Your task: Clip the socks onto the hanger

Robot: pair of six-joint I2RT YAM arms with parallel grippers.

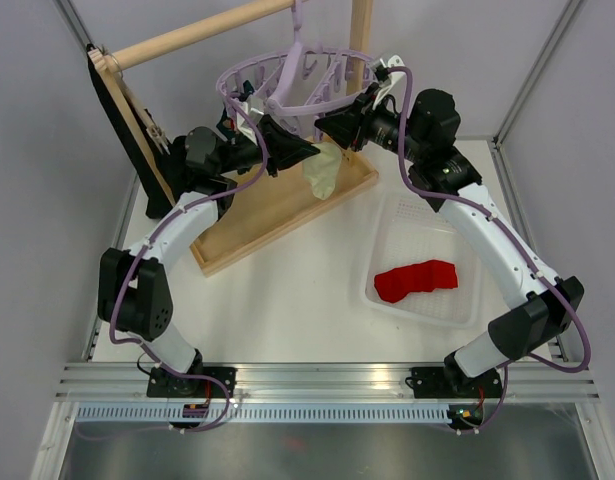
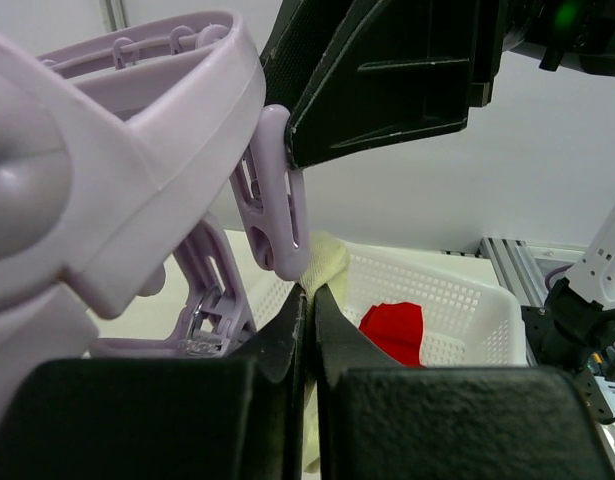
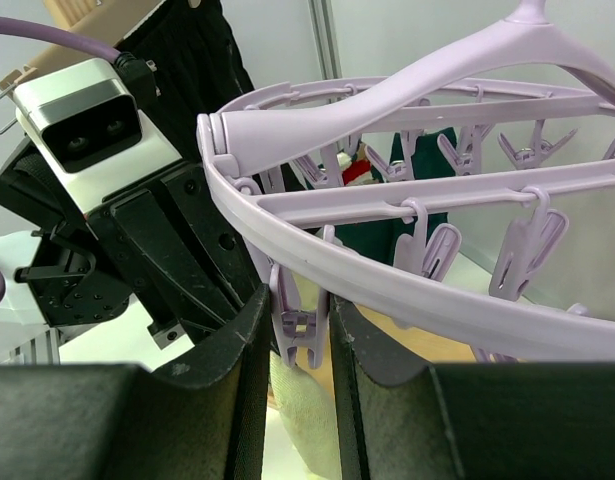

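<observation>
A pale yellow sock (image 1: pixel 322 172) hangs below the lilac round hanger (image 1: pixel 279 98), its upper edge pinched in my left gripper (image 1: pixel 316 150), which is shut. In the left wrist view the sock (image 2: pixel 329 262) rises from between the black fingertips towards a lilac clip (image 2: pixel 277 215). My right gripper is shut on that clip (image 3: pixel 299 325), squeezing its handles under the hanger's rim. The sock's top (image 3: pixel 292 385) is right at the clip's lower end; whether it lies between the clip's jaws I cannot tell.
A red sock (image 1: pixel 415 281) lies in the white basket (image 1: pixel 372 270) at the right. Dark green cloth (image 3: pixel 417 190) hangs at the hanger's left side, among several empty clips. The wooden stand (image 1: pixel 287 228) is behind the sock; the front of the table is clear.
</observation>
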